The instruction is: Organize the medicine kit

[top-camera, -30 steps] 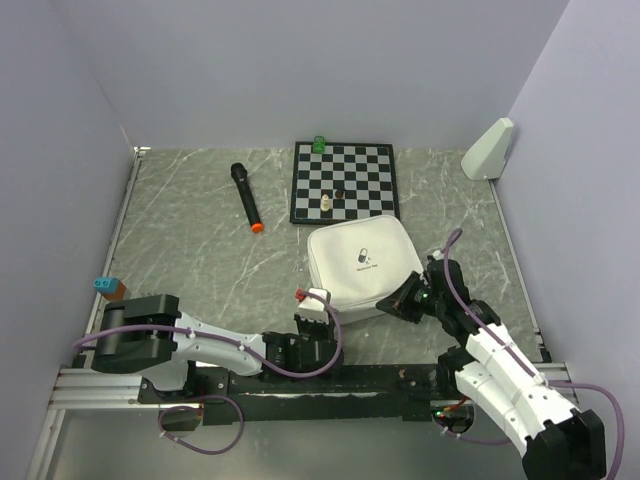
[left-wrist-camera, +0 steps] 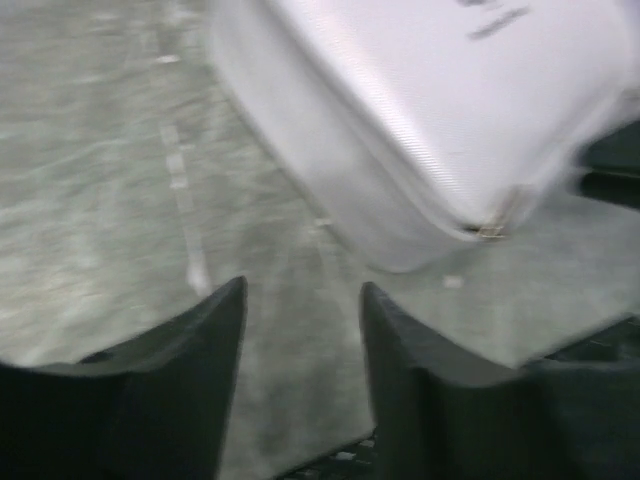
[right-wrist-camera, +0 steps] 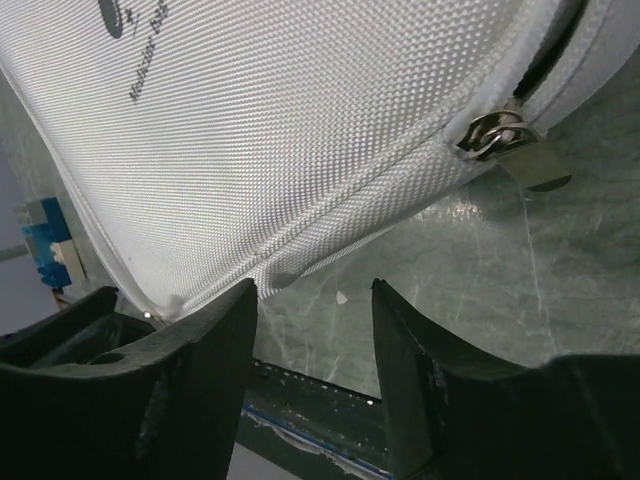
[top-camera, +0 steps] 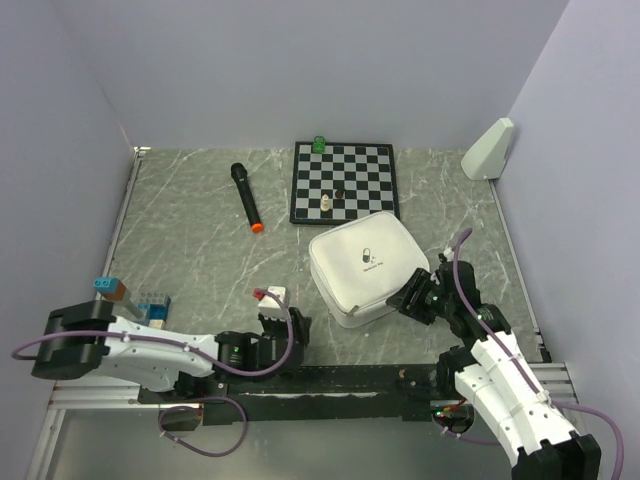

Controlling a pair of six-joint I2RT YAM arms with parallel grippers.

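The white zipped medicine kit (top-camera: pixel 368 262), printed with a pill emblem, lies closed on the grey table. My left gripper (top-camera: pixel 290 322) is to its lower left; the left wrist view shows open fingertips (left-wrist-camera: pixel 225 310) over bare table, the kit's corner ahead. My right gripper (top-camera: pixel 410 300) is at the kit's front right corner; in the right wrist view its fingers (right-wrist-camera: pixel 200 380) stand open beside the metal zipper pull (right-wrist-camera: pixel 510 150), with nothing between them.
A chessboard (top-camera: pixel 365 180) with small pieces and a green item stands behind the kit. A microphone (top-camera: pixel 245 197) lies left, colored blocks (top-camera: pixel 110 288) sit at the left edge, a white object (top-camera: pixel 487 150) at back right. The left-middle table is clear.
My left gripper has moved leftward, away from the kit. My right gripper has shifted slightly right, and the kit has shifted a little toward the right.
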